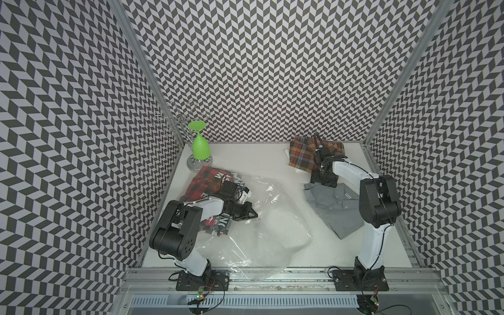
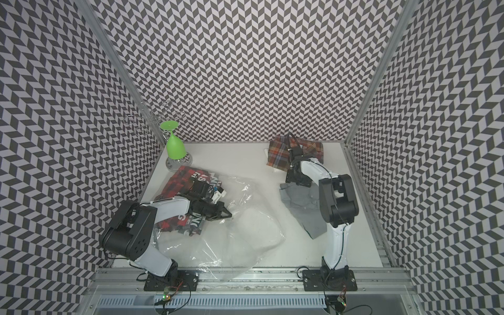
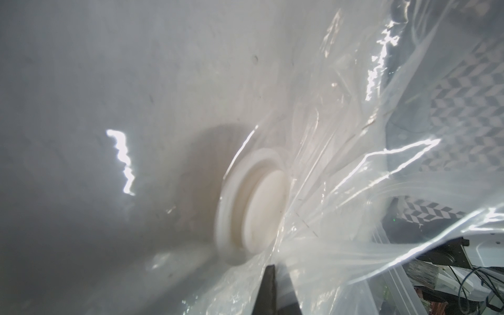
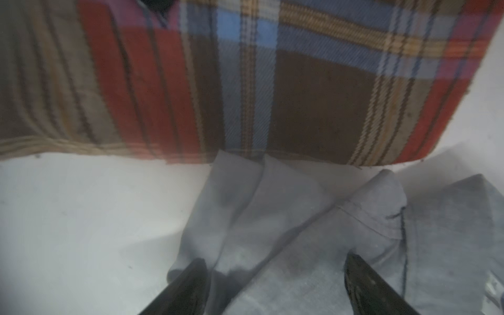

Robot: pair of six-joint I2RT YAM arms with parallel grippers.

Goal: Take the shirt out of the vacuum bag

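Note:
A clear plastic vacuum bag [image 1: 283,225] is spread over the table's left and middle. My left gripper [image 1: 255,213] is shut at the bag; in the left wrist view the film gathers at its fingertips [image 3: 268,278], beside the white round valve [image 3: 262,210]. On the right, a grey shirt [image 1: 336,210] lies outside the bag, folded loosely on the table. Over the shirt's far end my right gripper stands open, its two fingers apart above the grey cloth, not closed on it.
Behind the grey shirt lies a folded plaid cloth [image 4: 315,99]. A red-and-black printed garment [image 1: 207,181] is under the left arm. At the back left, a green goblet [image 1: 200,147] hangs upside down on a metal rack. Bare table shows at the back middle.

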